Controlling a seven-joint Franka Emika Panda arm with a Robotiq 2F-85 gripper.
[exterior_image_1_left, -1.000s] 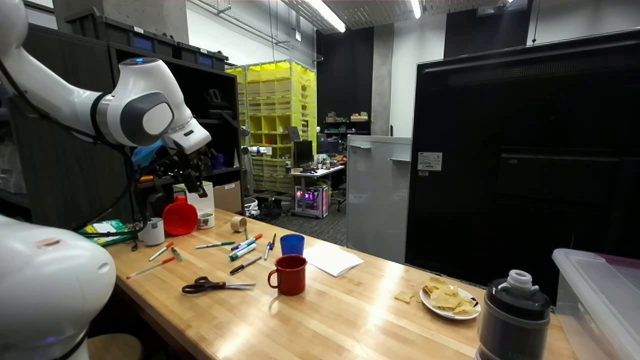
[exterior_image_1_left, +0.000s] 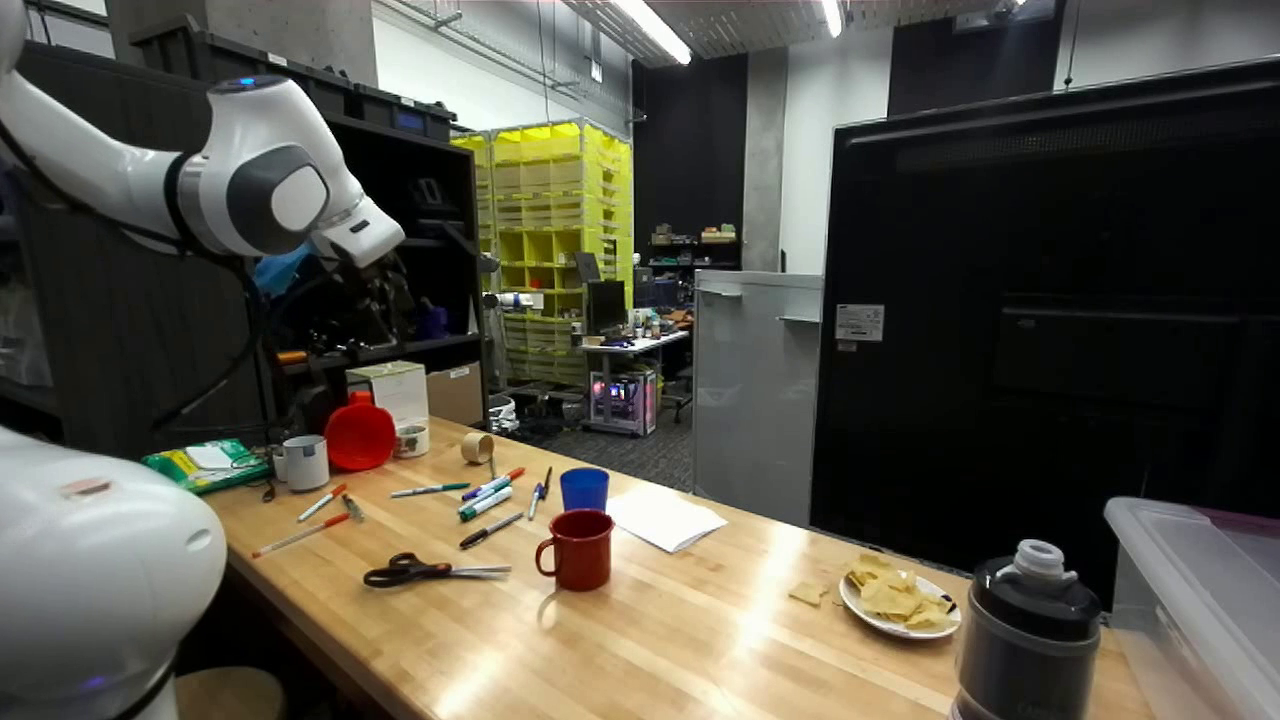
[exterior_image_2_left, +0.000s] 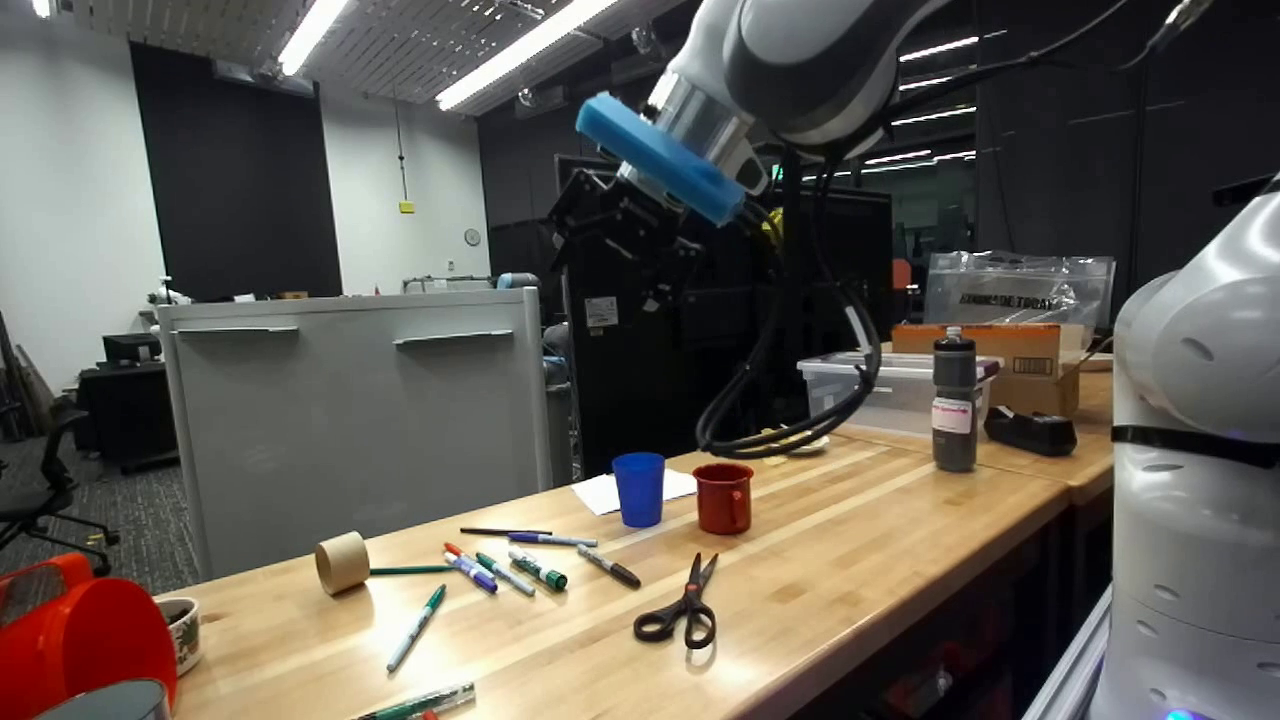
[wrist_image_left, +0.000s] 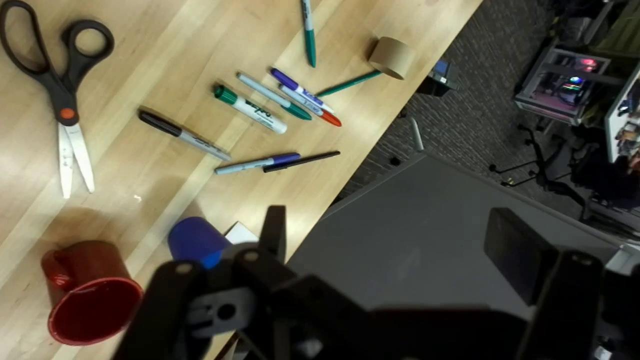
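Note:
My gripper is open high above the table, its two black fingers wide apart with nothing between them. In exterior view 2 the gripper (exterior_image_2_left: 612, 258) hangs up over the far side of the table. Beneath it lie several loose pens and markers, among them a green-capped marker (wrist_image_left: 252, 113) and a black marker (wrist_image_left: 183, 133). A red mug (exterior_image_1_left: 582, 552) and a blue cup (exterior_image_1_left: 584, 490) stand upright close to each other. Black-handled scissors (wrist_image_left: 67, 102) lie flat near the mug.
A plate of chips (exterior_image_1_left: 897, 600) and a dark bottle (exterior_image_1_left: 1028, 642) occupy the right end in exterior view 1. A red container (exterior_image_1_left: 360, 434), a white mug (exterior_image_1_left: 306, 462) and a tape roll (exterior_image_1_left: 477, 448) stand left. White paper (exterior_image_1_left: 666, 516) lies behind the blue cup.
The arm has risen and drawn back a little to the left in exterior view 1, lifting the gripper farther from the table. Objects on the table have not moved.

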